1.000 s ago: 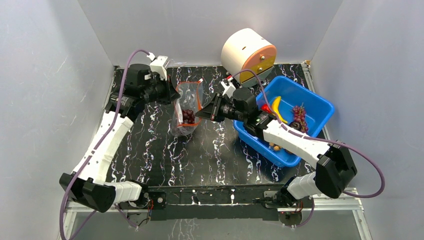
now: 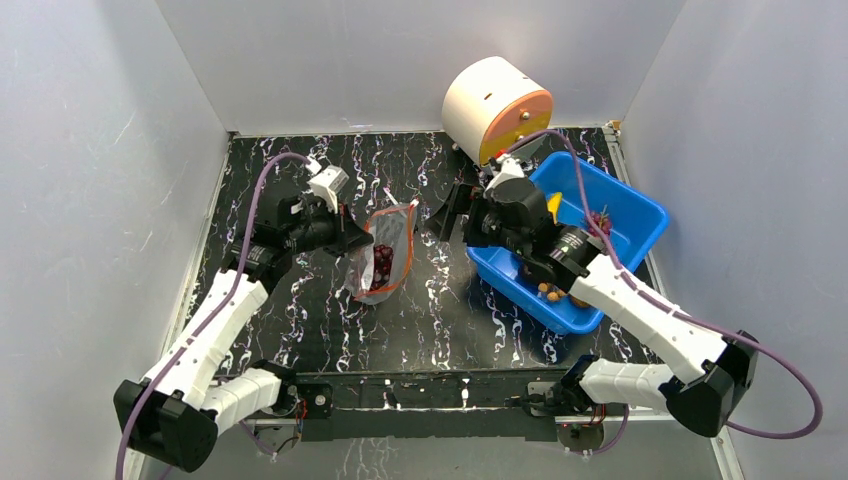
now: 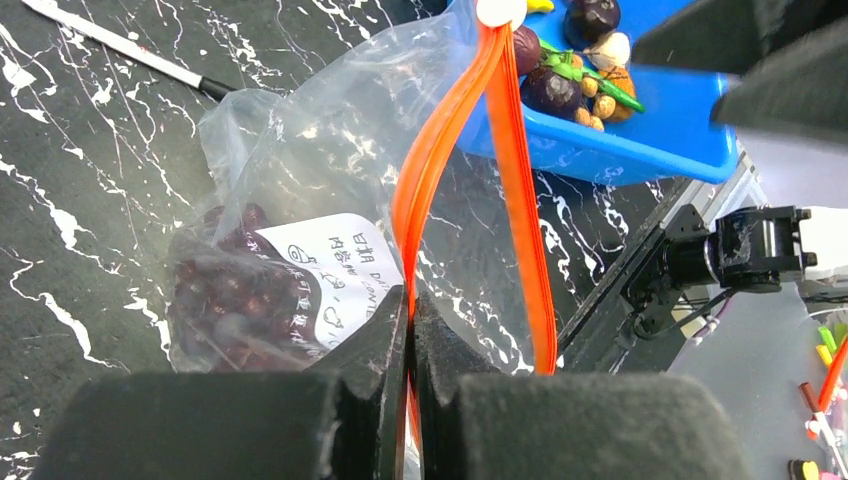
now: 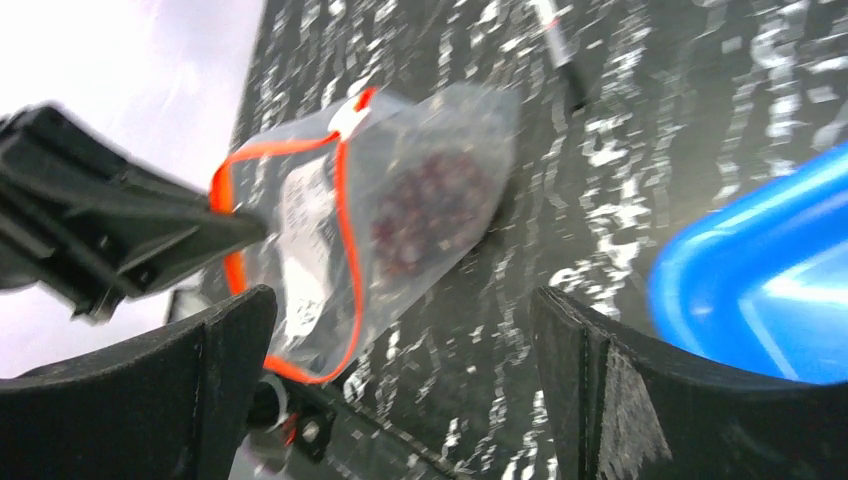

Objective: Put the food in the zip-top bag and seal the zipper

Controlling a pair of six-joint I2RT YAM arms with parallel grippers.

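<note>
The clear zip bag [image 2: 393, 245] with orange zipper edging stands tilted on the black marble table, dark red grapes [image 2: 382, 263] and a white printed label inside. My left gripper is shut on the orange zipper edge at one side of the bag; the other orange strip stands apart from it, and a white slider [image 3: 500, 10] shows at the top. My right gripper [image 2: 445, 212] is open beside the bag, to its right and above, with nothing between its fingers; in the right wrist view the bag lies below and between its fingertips.
A blue bin [image 2: 630, 225] of assorted food stands at the right, partly under the right arm. A cream drum-shaped box [image 2: 480, 105] sits at the back. A white-and-black pen [image 3: 140, 50] lies behind the bag. The front of the table is mostly clear.
My left gripper moved toward the front with the bag's edge. My right gripper let go of the bag's other edge, opened and rose away to the right.
</note>
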